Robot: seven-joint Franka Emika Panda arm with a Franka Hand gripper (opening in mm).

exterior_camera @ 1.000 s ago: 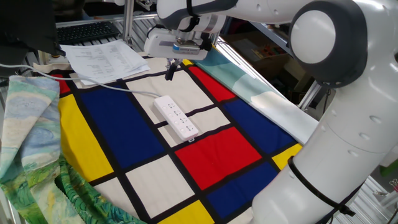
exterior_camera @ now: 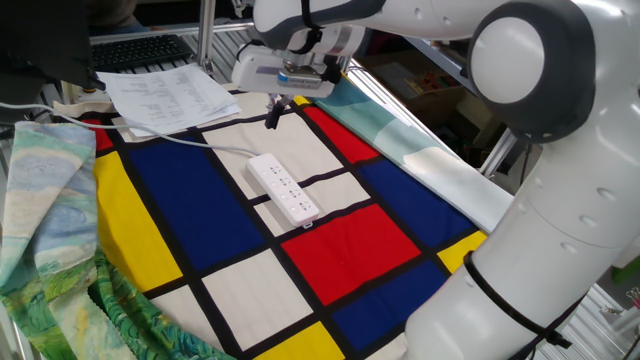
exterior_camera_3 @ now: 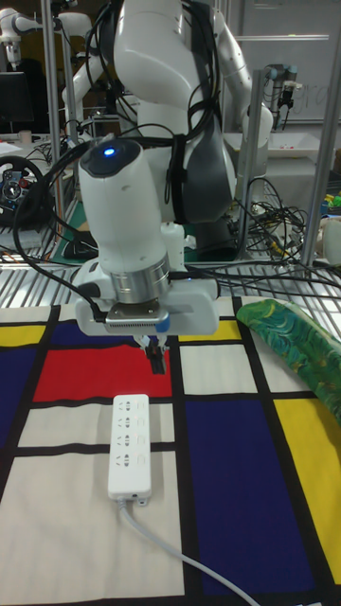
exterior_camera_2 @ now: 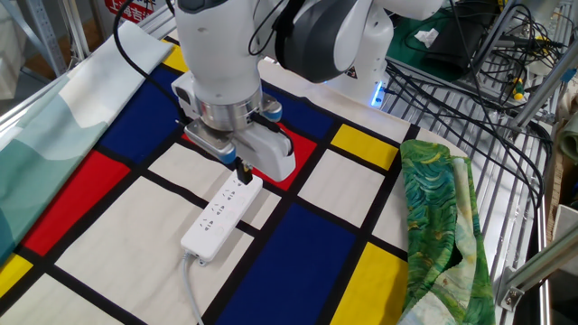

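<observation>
A white power strip lies flat on the patterned cloth, its sockets facing up. Its grey cable runs off from one end. Above the table hangs my gripper, pointing down, with dark fingertips close together; it looks shut and nothing shows between them. In exterior view 3 the gripper appears beyond the strip's far end, slightly to its right. In exterior view 2 the fingertips overlap the strip's upper end in the picture, though they hang above the cloth rather than clearly touching it.
A colour-block cloth covers the table. Printed papers lie at the back left in exterior view 1. A green painted cloth is bunched along one side, and a pale teal cloth lies along the other. The cloth around the strip is clear.
</observation>
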